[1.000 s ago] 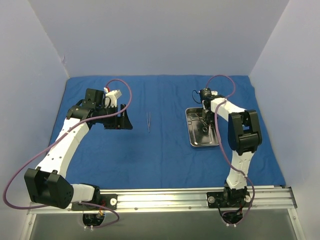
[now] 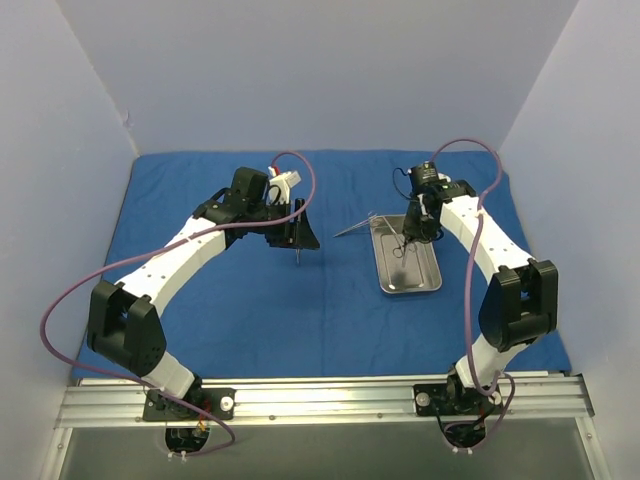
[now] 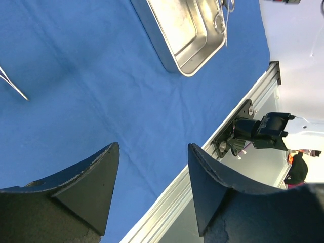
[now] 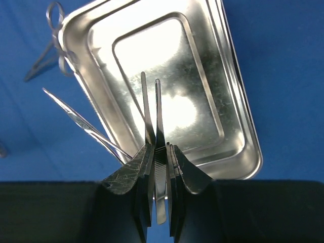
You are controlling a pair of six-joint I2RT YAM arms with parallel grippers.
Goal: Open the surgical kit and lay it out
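Observation:
My left gripper is open and empty, its fingers well apart over bare cloth. In the top view it [image 2: 302, 240] hangs above a thin two-pronged instrument [image 2: 298, 257], mostly hidden beneath it; that instrument [image 3: 17, 91] also shows at the left wrist view's edge. My right gripper is shut on slim metal tweezers [image 4: 161, 207] above the steel tray [image 4: 248, 126]. A long crossed-blade tool [image 4: 83, 123] slants beside them across the tray's rim. Near the tray's corner is a ring-handled instrument [image 4: 53, 35]; neither of these is held.
The tray [image 2: 409, 289] rests on the blue cloth [image 2: 230, 320], which is clear at the front and far left. Purple cables [image 2: 468, 300] loop over both arms. A metal rail [image 2: 320, 393] runs along the front edge.
My left gripper has moved right, over the thin instrument. The right arm shifted slightly right and stays over the tray; a slanted tool now shows left of the tray.

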